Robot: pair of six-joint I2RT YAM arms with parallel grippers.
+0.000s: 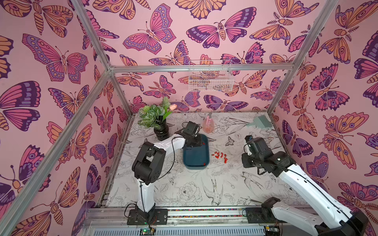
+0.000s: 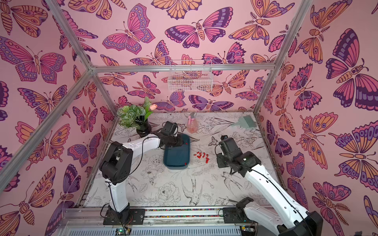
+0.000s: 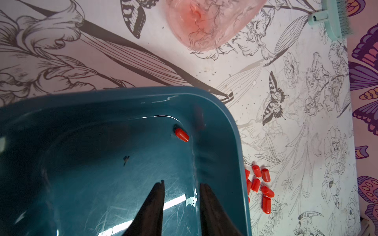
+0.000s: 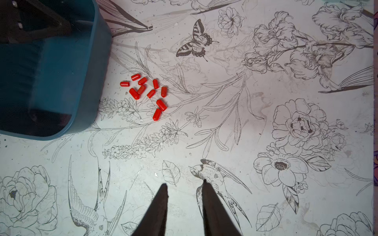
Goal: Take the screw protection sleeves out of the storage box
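Note:
The dark blue storage box (image 1: 195,158) stands near the table's middle. In the left wrist view one red sleeve (image 3: 182,134) lies on its floor by the far right corner. Another red sleeve (image 1: 204,164) shows at the box's near right corner. Above the box, my left gripper has its fingers apart with nothing between them; the corner sleeve is ahead of its tips. Several red sleeves (image 4: 142,89) lie scattered on the table right of the box. My right gripper hangs over bare table to the right, fingers apart and empty.
Behind the box stands a pink translucent bottle (image 1: 208,124), with a black-potted plant (image 1: 161,131) to the left. A pale green brush (image 1: 260,122) lies at the back right. The front of the table is free.

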